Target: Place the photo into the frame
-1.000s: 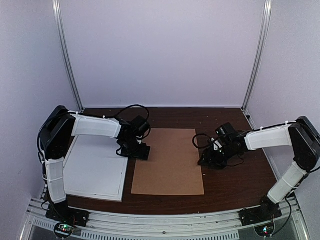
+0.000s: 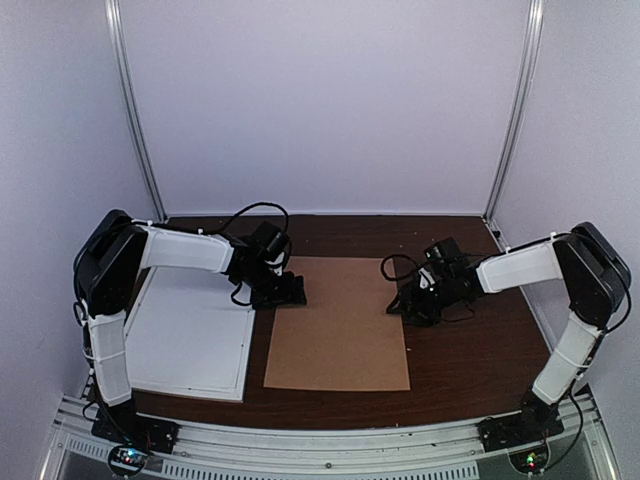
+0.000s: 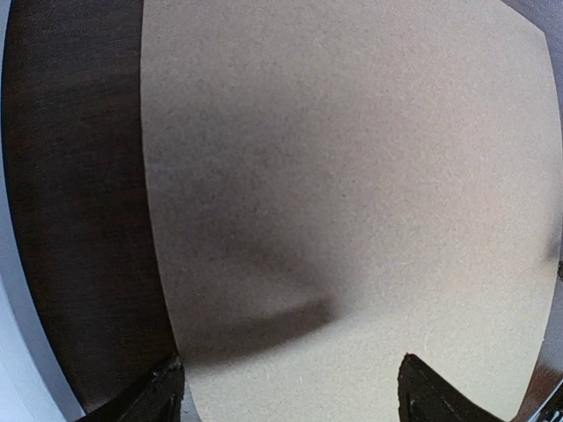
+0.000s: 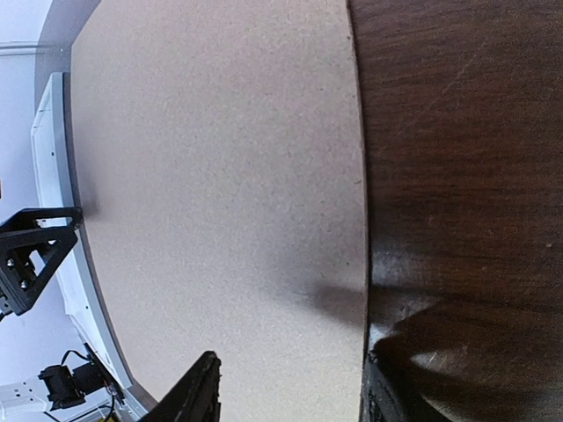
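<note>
A brown board (image 2: 337,345) lies flat mid-table, right of a white frame (image 2: 185,345). In the top view my left gripper (image 2: 292,298) is at the board's upper left edge; in its wrist view (image 3: 290,391) both fingers are apart, straddling or just over the board's left edge region. My right gripper (image 2: 398,308) is at the board's right edge; in its wrist view (image 4: 290,378) the fingers are apart, one at the edge. Both look open, with nothing visibly held. No separate photo can be told apart.
Dark table (image 2: 470,370) is bare right of the board and along its back. White walls surround the table at back and sides.
Over the last second my right gripper has moved back and slightly left along the board's edge. My left gripper shifted a little right and slightly back.
</note>
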